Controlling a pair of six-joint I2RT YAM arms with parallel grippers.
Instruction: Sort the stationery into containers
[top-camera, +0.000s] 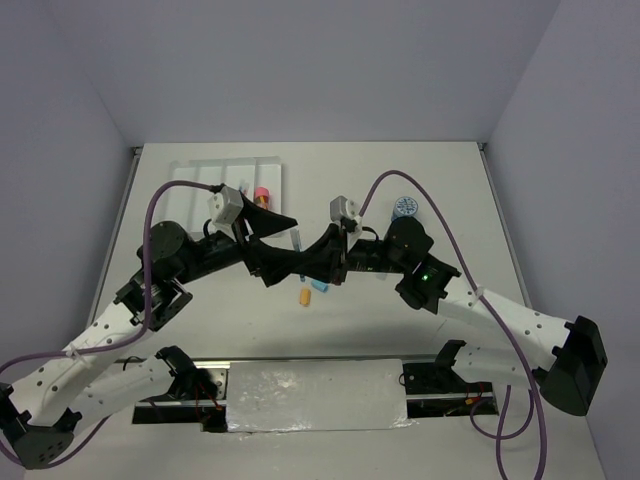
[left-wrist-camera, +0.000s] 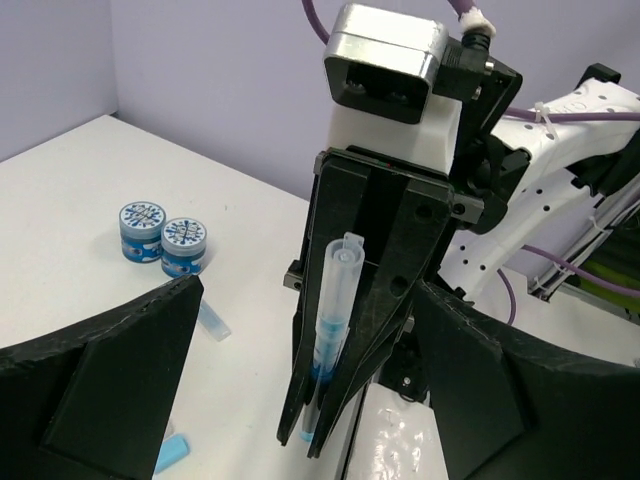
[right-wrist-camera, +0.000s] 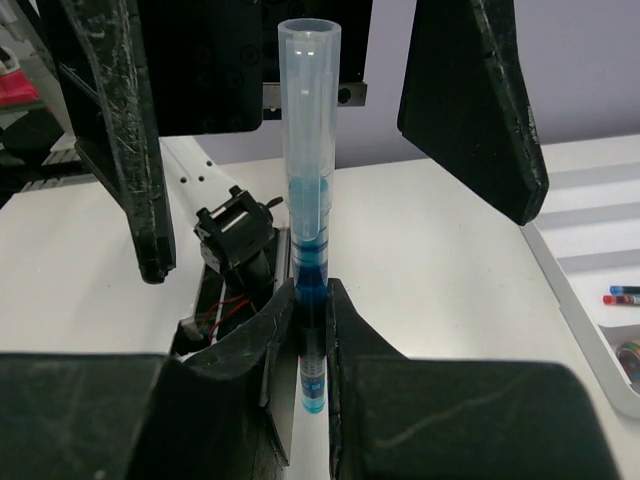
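A translucent pen (right-wrist-camera: 308, 130) with a blue lower part stands nearly upright between the two grippers. In the right wrist view the fingers of my right gripper are closed on its lower part. My left gripper (top-camera: 283, 252) is spread wide around the pen, with a gap on each side; its fingers (right-wrist-camera: 470, 110) appear at the top of the right wrist view. The left wrist view shows the pen against the right gripper's fingers (left-wrist-camera: 400, 240). A white divided tray (top-camera: 225, 161) lies at the back left, with a red-capped item (top-camera: 262, 194) in it.
Two blue jars (left-wrist-camera: 142, 245) (left-wrist-camera: 184, 255) stand at the right of the table. A clear strip (left-wrist-camera: 213, 322) lies near them. An orange block (top-camera: 305, 296) and a blue block (top-camera: 319, 285) rest mid-table, under the arms. Free table surrounds them.
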